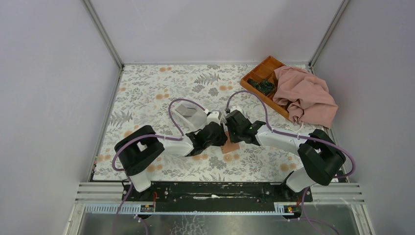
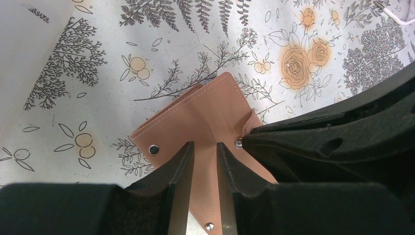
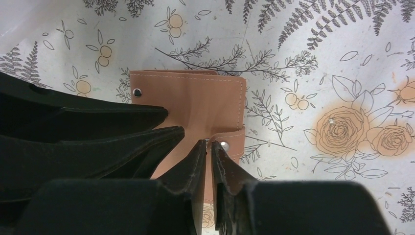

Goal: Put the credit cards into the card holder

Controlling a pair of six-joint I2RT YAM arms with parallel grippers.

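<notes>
The brown leather card holder [image 1: 230,147] lies flat on the table between the two arms. In the left wrist view its snaps show, and a small strap [image 2: 249,123] stands slightly raised at its right edge. My left gripper is above the holder, part open, nothing between its fingers. My right gripper is at the strap and its snap [image 3: 224,146], its fingers a narrow gap apart; whether the strap's end lies between them is unclear. No credit card can be made out for certain.
A white box [image 1: 199,118] with a flat grey piece [image 1: 184,110] stands behind the left gripper. At the back right is a wooden tray [image 1: 267,66] with dark items [image 1: 265,86] and a pink cloth [image 1: 304,90]. The two grippers are very close together.
</notes>
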